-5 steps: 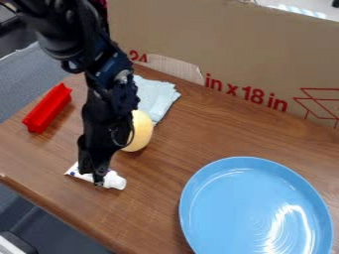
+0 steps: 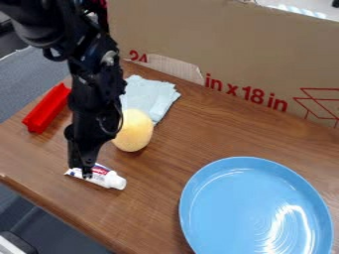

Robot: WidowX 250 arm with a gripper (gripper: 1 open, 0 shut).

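Note:
My black gripper (image 2: 85, 165) hangs down over a white toothpaste tube (image 2: 109, 179) near the left front of the wooden table, its fingertips just at or above the tube; I cannot tell how far apart they are. A pale yellow round object (image 2: 135, 132) sits behind the gripper. A blue plate (image 2: 245, 213) lies at the right front.
A red object (image 2: 47, 107) lies at the far left. A folded light cloth (image 2: 153, 97) is at the back, before a large cardboard panel (image 2: 239, 50). The table's middle (image 2: 199, 139) is clear.
My arm and gripper have risen a little and shifted slightly left, uncovering more of the tube and the yellow object. The tube stays where it was.

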